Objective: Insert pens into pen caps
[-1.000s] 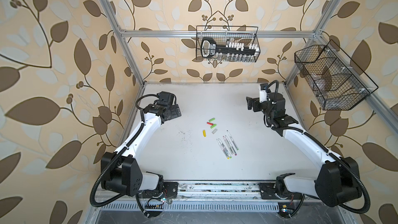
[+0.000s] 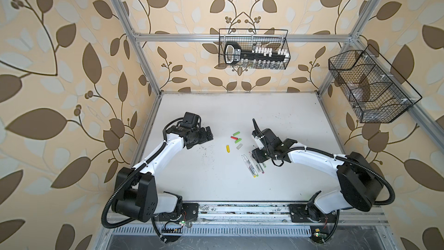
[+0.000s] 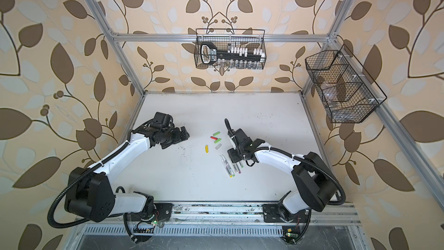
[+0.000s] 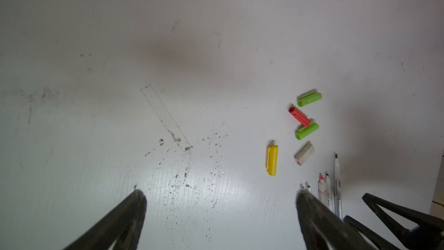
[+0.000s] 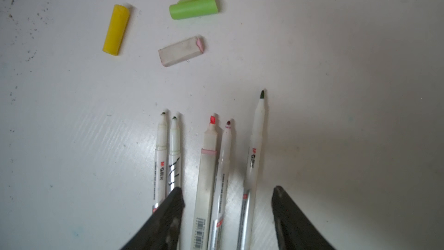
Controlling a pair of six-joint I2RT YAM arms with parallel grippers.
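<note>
Several uncapped pens lie side by side on the white table, among them a green-tipped pen (image 5: 252,162), a thick pink-tipped marker (image 5: 206,176) and a thin dark-tipped pen (image 5: 222,176). Above them my right gripper is partly open, its fingers spread either side of the pens and nothing gripped. Loose caps lie further back: yellow (image 4: 272,160), red (image 4: 299,116), a green cap (image 4: 309,98), another green cap (image 4: 307,131) touching the red one, and a whitish cap (image 4: 304,153). My left gripper is open and empty over bare table, left of the caps.
Wire baskets hang beyond the table, one at the back (image 2: 254,51) and one at the right (image 2: 374,88). Free table (image 2: 208,106) stretches behind the caps and to the left. The right arm hides part of the pen row in the top views.
My right gripper has come from the back right, forward and left, over the pens. The left gripper has moved right. Pens and caps have not visibly moved.
</note>
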